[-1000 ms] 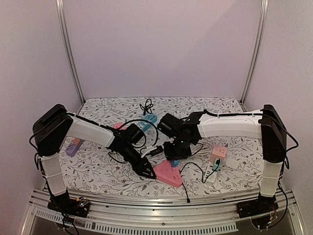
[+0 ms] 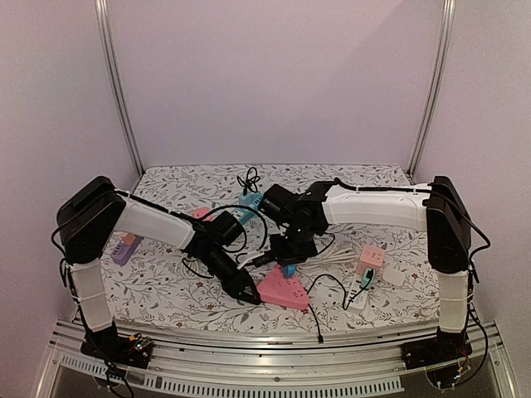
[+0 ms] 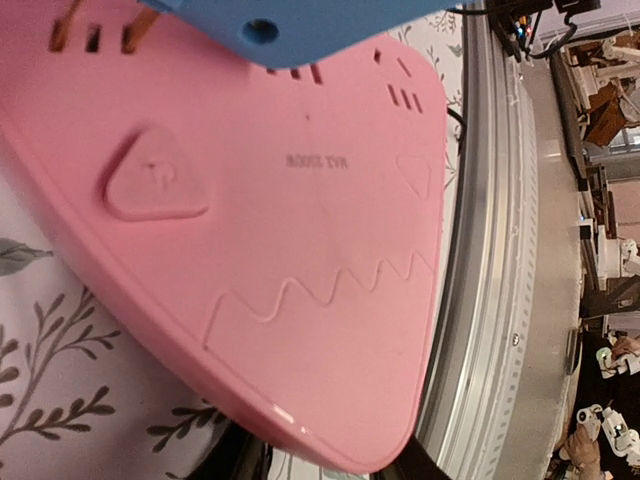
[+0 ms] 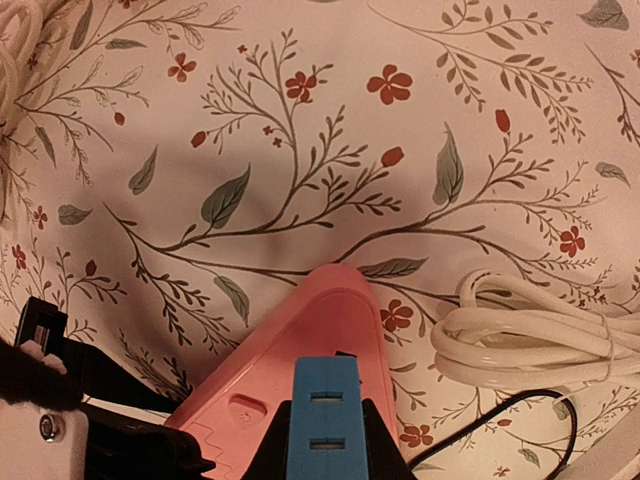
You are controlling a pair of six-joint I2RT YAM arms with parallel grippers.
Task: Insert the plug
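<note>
A pink triangular power strip (image 2: 284,292) lies at the front centre of the table, its slotted face up (image 3: 300,200). My right gripper (image 2: 289,261) is shut on a blue plug block (image 4: 326,420), held just over the strip's socket slots; whether it touches them I cannot tell. In the left wrist view the block's edge (image 3: 260,25) overhangs those slots. My left gripper (image 2: 253,297) is at the strip's left corner; its fingertips are mostly below that view's bottom edge, round the strip's edge, and whether they grip it is unclear.
A coiled white cable (image 4: 520,340) and black cord lie right of the strip. Other strips stand around: blue (image 2: 249,207) at the back, pink (image 2: 371,257) at right, purple (image 2: 124,249) at left. The metal table rail runs along the front.
My right gripper and the blue block have shifted slightly left and up in the top view. The left gripper has moved very little, while the pink strip has turned counterclockwise.
</note>
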